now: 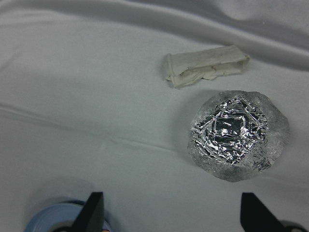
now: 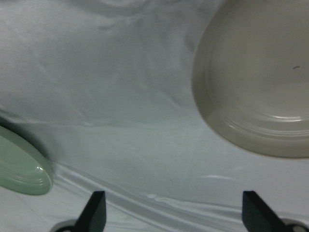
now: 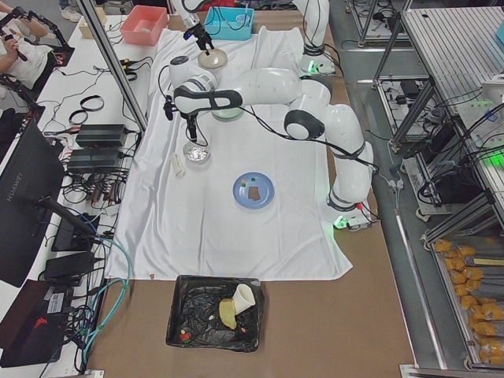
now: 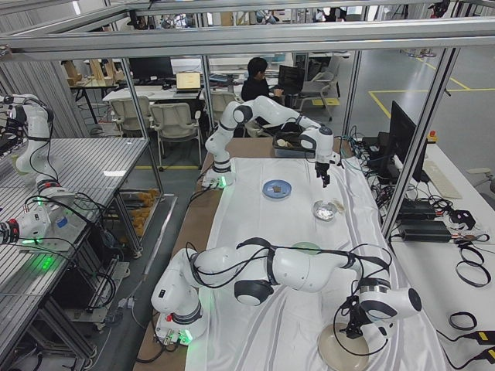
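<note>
My left gripper (image 3: 186, 127) hangs over the cloth near a crumpled foil dish (image 1: 231, 133) and a folded white paper or cloth piece (image 1: 205, 65). In the left wrist view its fingers are spread, with nothing between them. A blue plate (image 3: 253, 183) with small scraps lies nearer the front. My right gripper (image 4: 354, 317) is over a beige plate (image 2: 253, 82); in the right wrist view its fingers stand open and empty, with a green plate (image 2: 21, 169) to the left.
A black-lined tray (image 3: 205, 323) with scraps and a white cup sits beyond the cloth's edge. A red bin (image 3: 143, 24) and a blue bin (image 3: 228, 25) stand at the far end. Open cloth surrounds the blue plate.
</note>
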